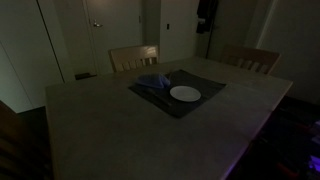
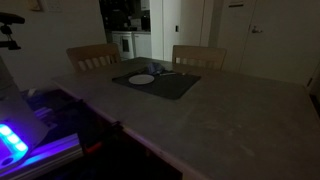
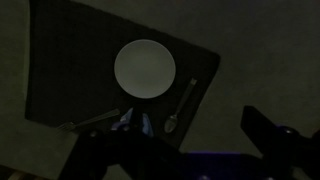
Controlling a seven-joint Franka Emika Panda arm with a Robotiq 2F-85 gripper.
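Observation:
A white plate lies on a dark placemat, seen from above in the wrist view. A spoon rests beside it, and another thin utensil lies near the mat's edge. Partly hidden by one finger is a bluish cloth; it shows as a blue bundle in exterior view 1. My gripper is open, its dark fingers wide apart with nothing seen between them. High above the table's far side, the dark end of the arm shows at the top of exterior view 1.
The room is dim. A chair stands at its far side, with another chair at the right. The lit robot base is at the table's side.

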